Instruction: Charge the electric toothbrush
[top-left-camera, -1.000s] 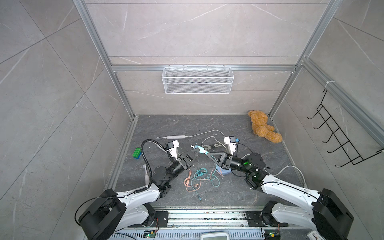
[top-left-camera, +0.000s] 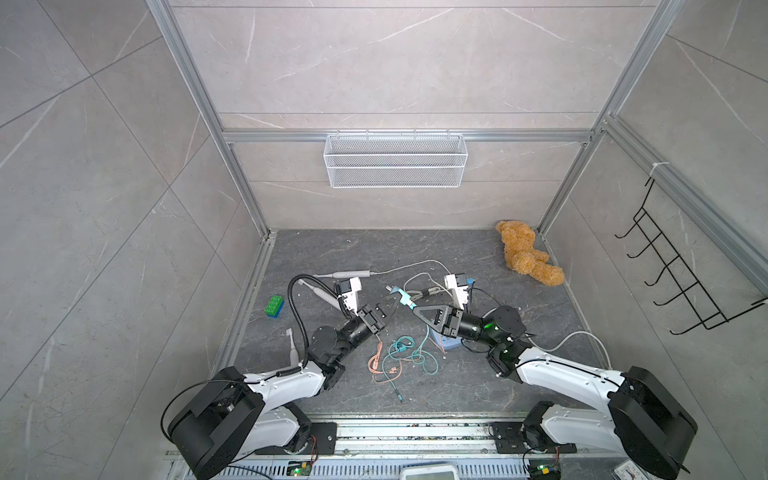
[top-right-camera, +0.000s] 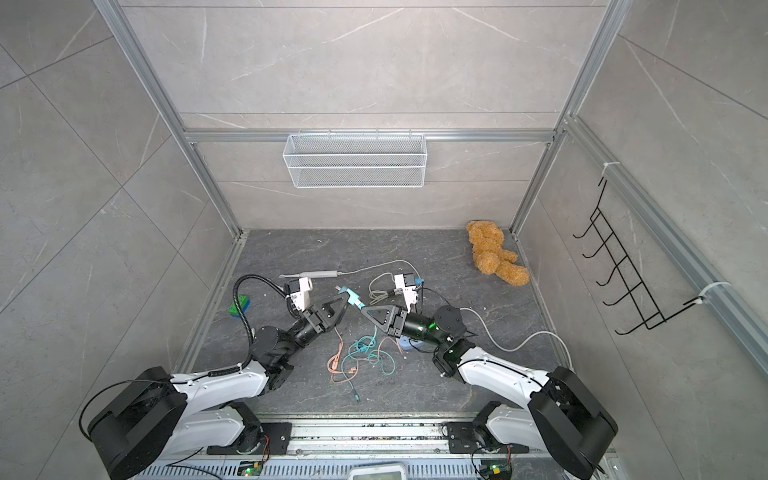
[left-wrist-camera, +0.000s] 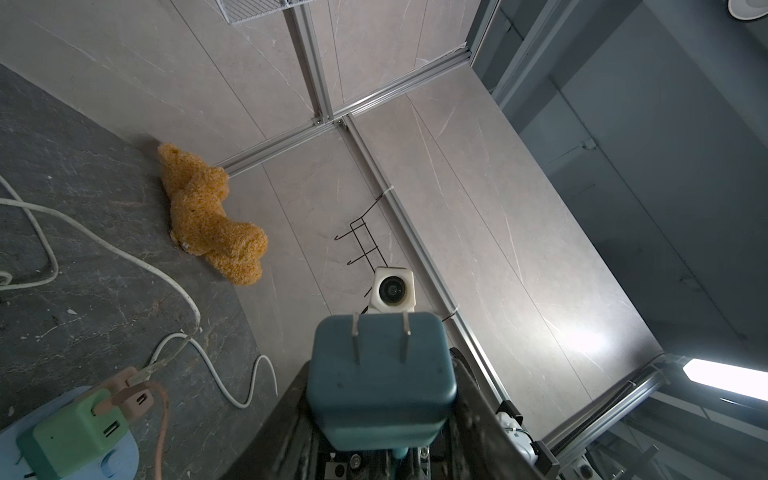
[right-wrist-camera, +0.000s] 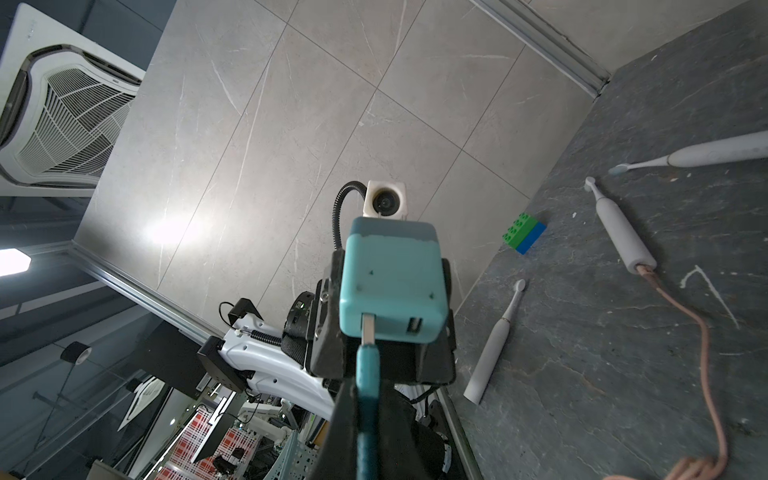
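A teal charger block (right-wrist-camera: 393, 284) is gripped by my left gripper (top-right-camera: 344, 297), its two prongs (left-wrist-camera: 381, 332) pointing away from the port side. My right gripper (top-right-camera: 365, 309) is shut on the teal cable's USB plug (right-wrist-camera: 368, 364). The plug's metal end (right-wrist-camera: 368, 328) meets the block's left-hand port, with some metal still showing; how deep it sits cannot be told. The other port (right-wrist-camera: 414, 325) is empty. White toothbrushes lie on the floor: one has a pink cord (right-wrist-camera: 626, 236), one lies nearer the left arm (right-wrist-camera: 492, 352), another is farther off (right-wrist-camera: 720, 150).
A round blue power base (left-wrist-camera: 120, 460) holds a green adapter (left-wrist-camera: 76, 428) and a pink one. Loose teal and pink cables (top-left-camera: 404, 352) tangle below the grippers. A teddy bear (top-left-camera: 528, 252), a toy block (top-left-camera: 274, 305) and a wall basket (top-left-camera: 396, 160) stand clear.
The left arm's elbow has shifted to the right, and its gripper and the teal block have moved slightly. My right arm has moved a little leftward. Both grips are kept.
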